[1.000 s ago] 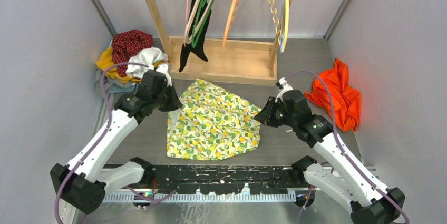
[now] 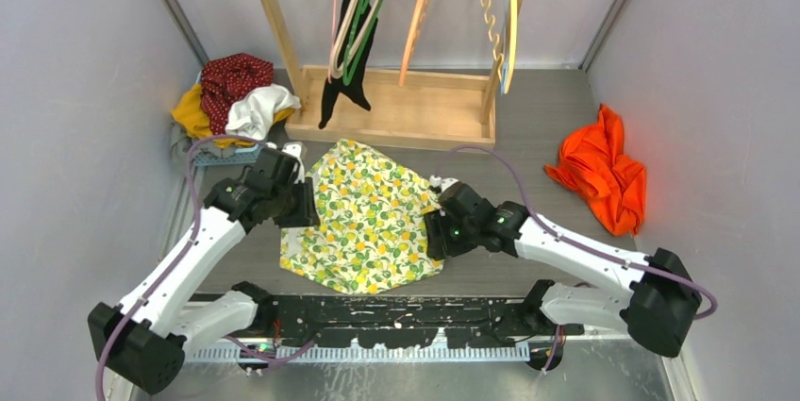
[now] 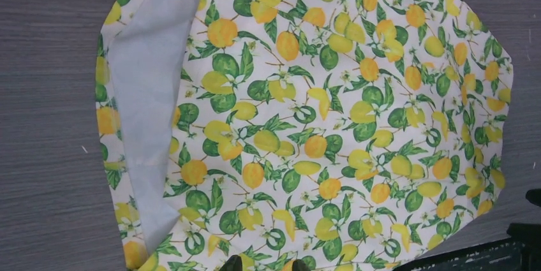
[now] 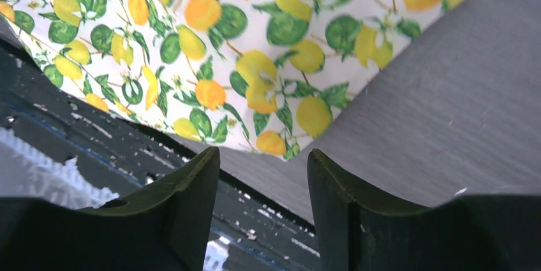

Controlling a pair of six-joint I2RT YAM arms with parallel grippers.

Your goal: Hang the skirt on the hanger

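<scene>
The lemon-print skirt lies spread flat on the grey floor. A pale inner strip shows along its left side in the left wrist view. My left gripper is over the skirt's left edge, and its fingertips stand part open with only printed cloth behind them. At the skirt's right edge is my right gripper, open, its fingers either side of a cloth corner that shows free between them. Several hangers hang from the wooden rack, among them a green hanger and an orange hanger.
A wooden rack base stands behind the skirt, with a black garment hanging above it. Crumpled clothes fill a blue basket at the back left. An orange cloth lies at the right. Bare floor surrounds the skirt.
The skirt shifted left. Since then, my right gripper has come down-left. My left gripper came toward me along the left edge.
</scene>
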